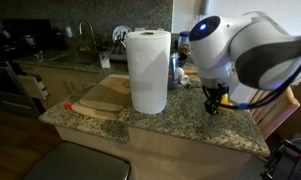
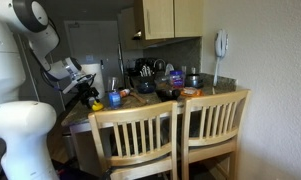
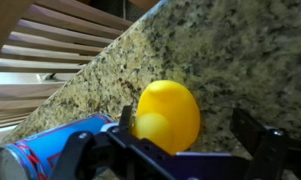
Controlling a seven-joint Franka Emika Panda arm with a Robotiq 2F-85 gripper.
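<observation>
A rounded yellow object [image 3: 168, 112] lies on the speckled granite counter in the wrist view. My gripper is open, one dark finger [image 3: 116, 143] by the object's left side and the other [image 3: 252, 135] well off to its right. Nothing is clamped between them. In exterior view 1 the arm covers most of the yellow object [image 1: 225, 100]. Exterior view 2 shows the yellow object [image 2: 97, 106] small, near the counter's end, with the gripper [image 2: 93, 97] close to it.
A blue can [image 3: 55, 150] stands close to my left finger. A paper towel roll [image 1: 148, 72] and a cutting board [image 1: 106, 95] are farther left. Wooden chairs [image 2: 138, 135] line the counter's edge. Bare granite [image 1: 185, 122] shows in front.
</observation>
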